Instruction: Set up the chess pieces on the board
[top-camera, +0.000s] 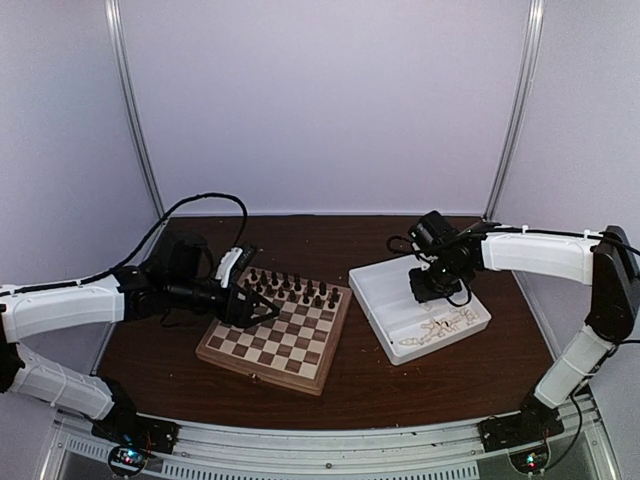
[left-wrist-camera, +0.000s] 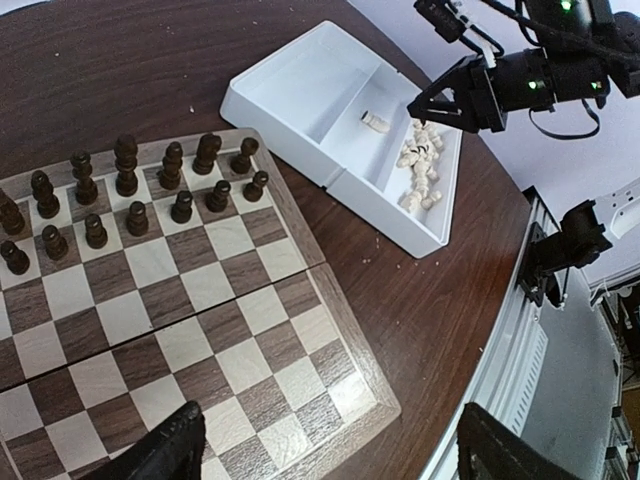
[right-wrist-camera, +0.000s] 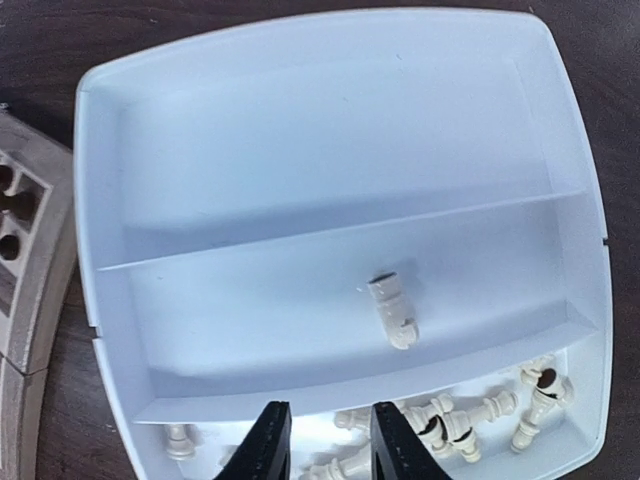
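Note:
The chessboard (top-camera: 270, 355) has dark pieces (left-wrist-camera: 137, 218) standing in two rows along its far side, with the near squares bare. My left gripper is open above the board, nothing between its fingers. The white box (top-camera: 380, 310) holds white pieces (right-wrist-camera: 470, 420) heaped in one end compartment and a single white piece (right-wrist-camera: 392, 310) lying in the middle one; the other end compartment is empty. My right gripper hangs above the box, its fingers apart over the heaped pieces, with nothing visibly held.
Dark wooden table (top-camera: 420, 390) shows around board and box, clear in front of both. A metal rail (top-camera: 330, 440) runs along the front edge, with pale walls at the back and sides.

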